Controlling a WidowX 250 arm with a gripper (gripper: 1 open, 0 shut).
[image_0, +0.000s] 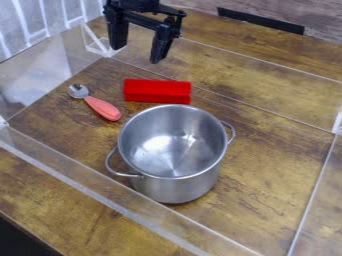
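My gripper (140, 40) hangs at the top centre, open, its two dark fingers apart, above and behind a red block (158, 91) on the wooden table. A large steel pot (171, 155) with two side handles stands empty in the lower middle. A utensil with a pink handle (103, 107) and a metal head lies left of the red block.
The wooden table (274, 100) is clear on the right and at the back right. Clear panels run along the left side and bottom left, with a white structure at the top left.
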